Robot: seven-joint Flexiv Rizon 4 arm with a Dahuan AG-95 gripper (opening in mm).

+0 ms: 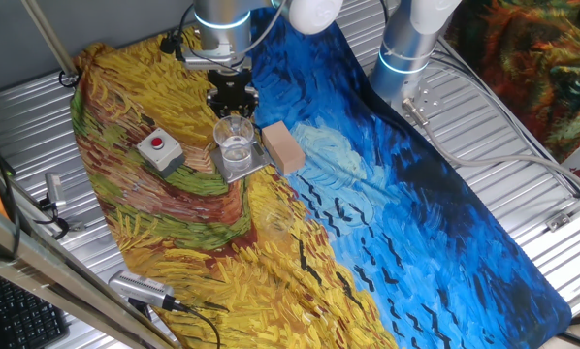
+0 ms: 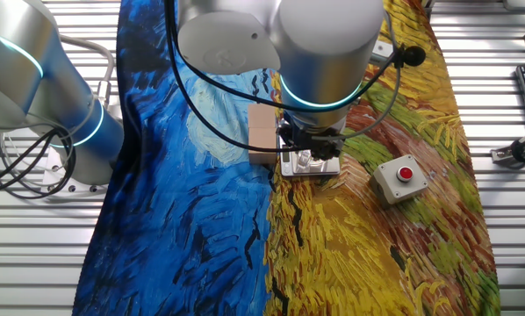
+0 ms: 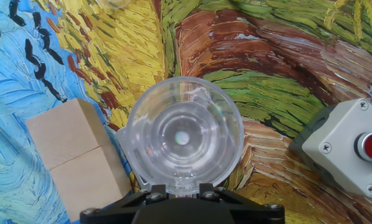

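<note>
A clear round cup (image 1: 236, 143) stands upright on a small square metallic plate (image 1: 241, 173). From above, in the wrist view, the cup (image 3: 182, 134) looks empty. My gripper is at the cup's near rim, at the bottom edge of that view. A gap shows between its black fingertips, with part of the clear rim in or under it. Whether they touch the rim is unclear. In exterior view 1 the gripper (image 1: 234, 109) is right behind the cup; in exterior view 2 the arm covers most of both.
A pinkish wooden block (image 1: 283, 147) sits close beside the plate, on the blue side of the painted cloth. On the other side is a grey box with a red button (image 1: 158, 142). On the cloth in front (image 1: 300, 262) is a clear round item.
</note>
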